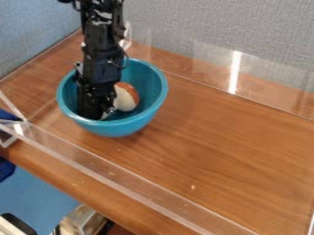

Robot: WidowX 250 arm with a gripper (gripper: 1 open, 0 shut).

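Observation:
A teal bowl (143, 114) sits on the wooden table at the back left. My black gripper (95, 104) reaches down into its left half, fingertips low inside the bowl. An orange-and-white round object (125, 95) lies in the bowl just right of the gripper. The fingers are dark and overlap, so whether they are shut on anything is hidden.
The right and front of the wooden table (227, 161) are clear. Clear panels run along its back and front edges. Blue and dark items lie beyond the left edge, and a grey padded wall stands behind.

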